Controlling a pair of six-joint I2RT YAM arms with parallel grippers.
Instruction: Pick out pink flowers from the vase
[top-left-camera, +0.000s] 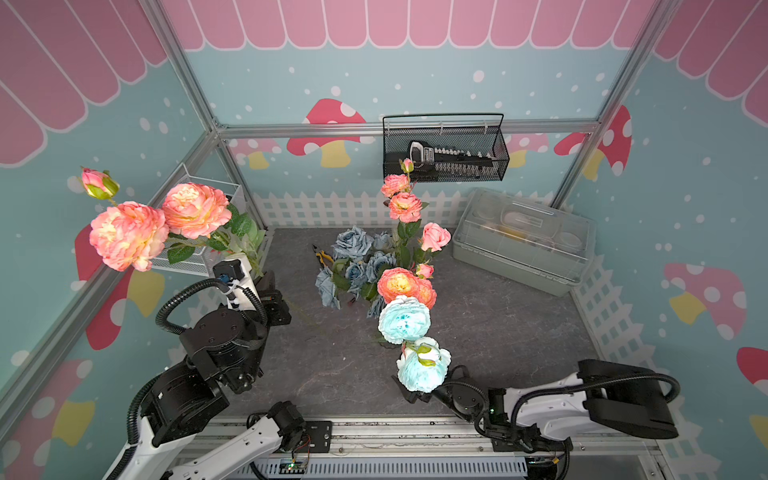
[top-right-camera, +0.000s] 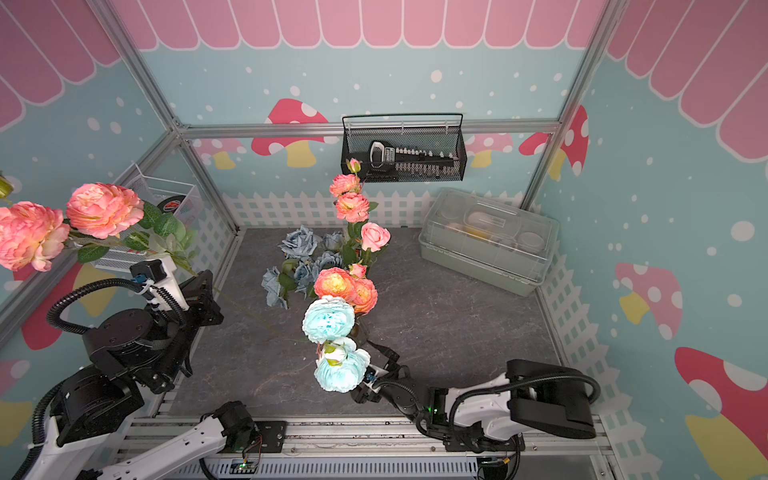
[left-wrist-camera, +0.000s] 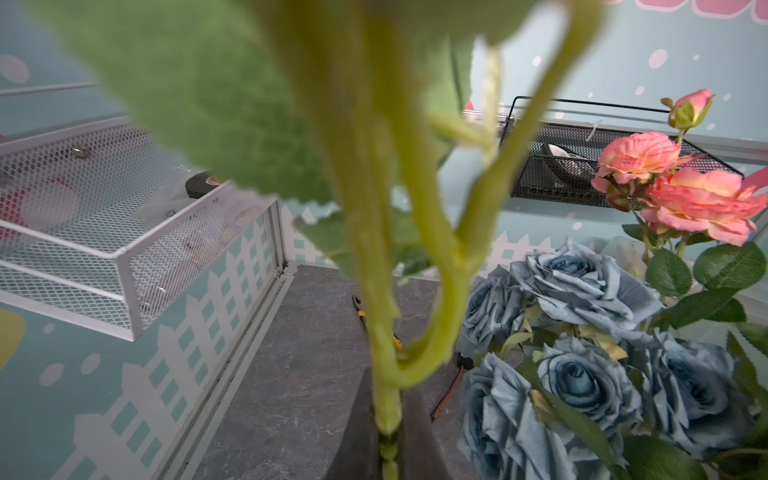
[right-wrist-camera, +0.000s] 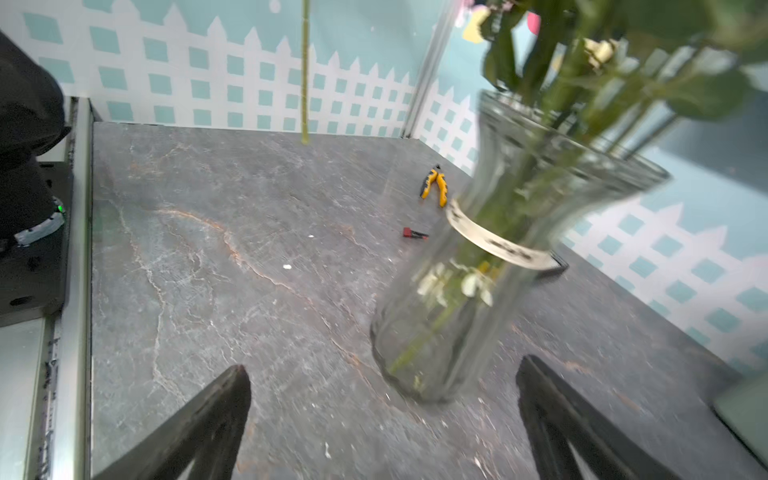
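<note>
My left gripper is shut on a flower stem (left-wrist-camera: 384, 368), lifted at the left; its pink blooms (top-left-camera: 128, 233) and bud (top-left-camera: 99, 182) show in both top views. The glass vase (right-wrist-camera: 432, 336) stands on the table with green stems inside; above it are pink and coral roses (top-left-camera: 405, 206) and pale teal blooms (top-left-camera: 404, 318). Blue roses (top-left-camera: 353, 243) sit just left of these. My right gripper is open near the front, before the vase, nothing between its fingers.
A lidded grey box (top-left-camera: 521, 240) sits back right. A black mesh basket (top-left-camera: 444, 172) and white wire basket (left-wrist-camera: 128, 264) hang on the walls. Pliers (right-wrist-camera: 434, 184) lie on the grey table (right-wrist-camera: 200, 304), bare at front left.
</note>
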